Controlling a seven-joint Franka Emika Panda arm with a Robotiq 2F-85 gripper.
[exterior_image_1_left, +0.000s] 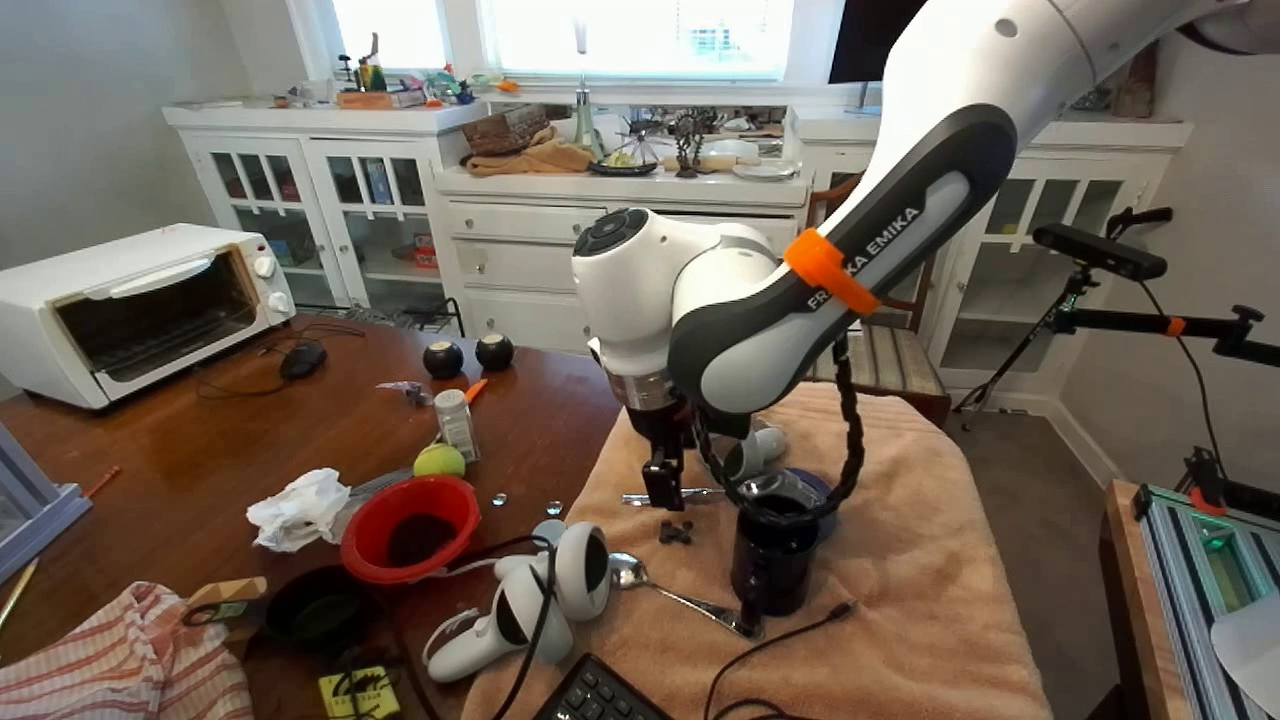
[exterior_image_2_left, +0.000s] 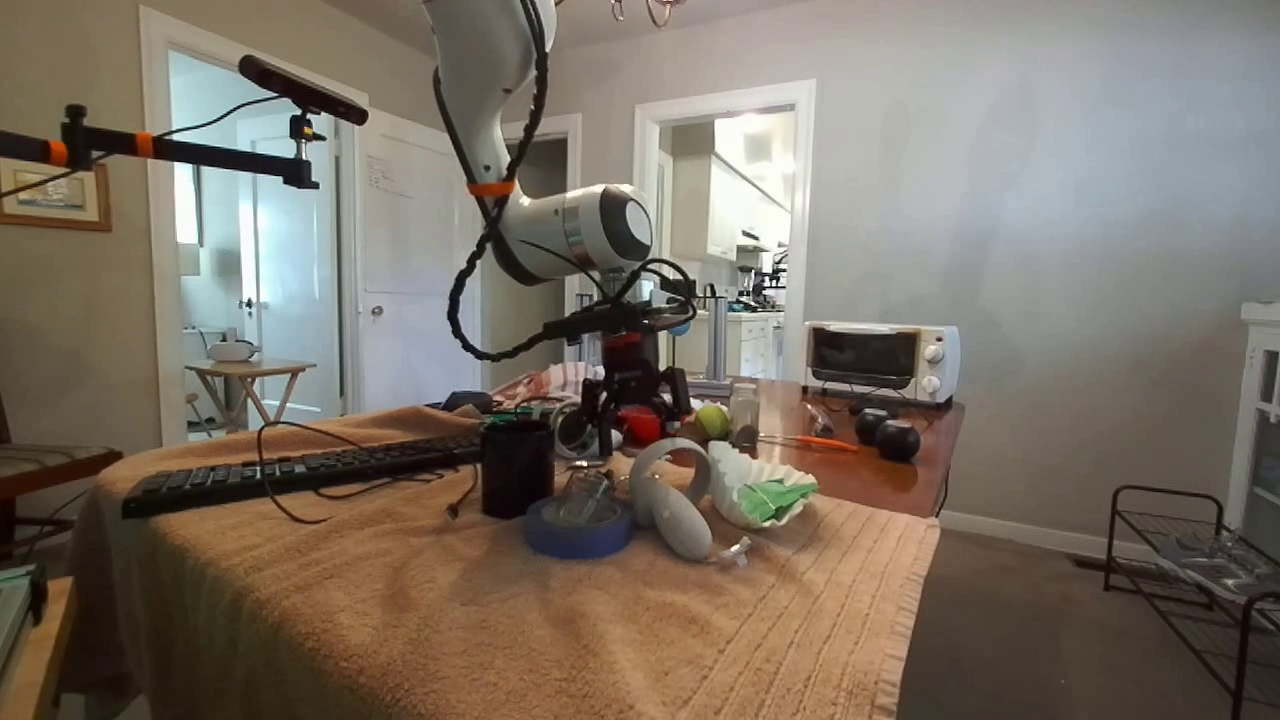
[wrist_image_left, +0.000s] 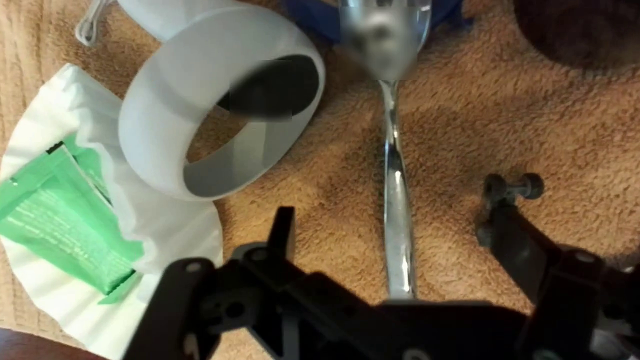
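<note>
My open gripper hovers low over the tan towel, nothing held between its fingers. Between and below them in the wrist view runs the handle of a shiny metal spoon (wrist_image_left: 396, 204), whose bowl rests at a blue ring (wrist_image_left: 447, 15). The right fingertip (wrist_image_left: 516, 240) overlaps a small dark knobbed piece (wrist_image_left: 504, 187) in that view; whether they touch, I cannot tell. In exterior view 1 the gripper (exterior_image_1_left: 663, 480) is left of the black mug (exterior_image_1_left: 774, 552), and the spoon handle (exterior_image_1_left: 648, 498) shows just beside it.
A white VR controller (wrist_image_left: 222, 102) and a fluted white dish (wrist_image_left: 180, 234) with a green packet (wrist_image_left: 66, 216) lie left of the spoon in the wrist view. A second spoon (exterior_image_1_left: 684, 600), another controller (exterior_image_1_left: 528, 600) and a red bowl (exterior_image_1_left: 410, 528) lie nearer exterior view 1.
</note>
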